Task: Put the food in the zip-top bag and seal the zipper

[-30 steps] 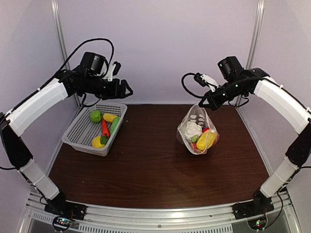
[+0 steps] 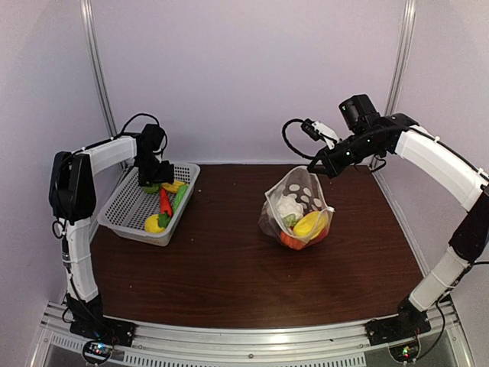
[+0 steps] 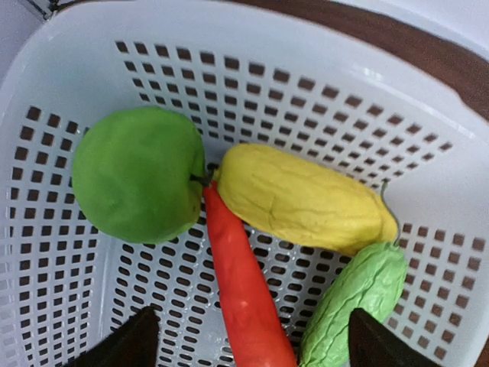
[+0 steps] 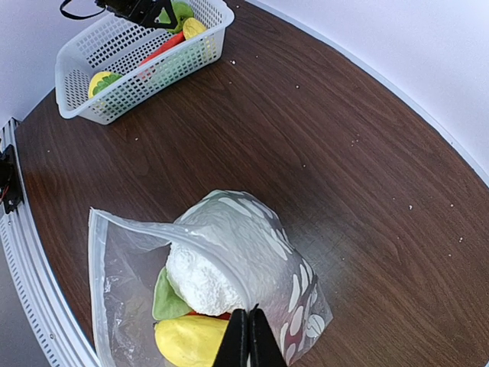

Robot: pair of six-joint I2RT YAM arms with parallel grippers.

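Observation:
In the top view my left gripper [image 2: 157, 182] is low over the back of the white basket [image 2: 131, 237]. Its blurred fingers [image 3: 121, 342] stand wide apart in the left wrist view, nothing between them. Inside the basket lie a green pepper [image 3: 137, 176], a yellow corn-like piece [image 3: 306, 197], a red chili [image 3: 241, 283], a green cucumber-like piece [image 3: 359, 298] and a yellow round piece [image 2: 155, 224]. My right gripper is shut on the rim of the clear zip bag [image 4: 229, 222]. The bag hangs with its mouth open, holding a white cauliflower [image 2: 289, 206] and a yellow piece [image 2: 309, 224].
Brown tabletop [image 2: 229, 267] lies bare between the basket and the bag, and also along the front. The basket's raised walls surround the left gripper's area. Behind the table stands a pale wall [image 2: 244, 84].
From higher up and further right, my left gripper has come down over the basket, fingers now pointing into it. The held bag has swung and turned slightly; the right arm has barely shifted.

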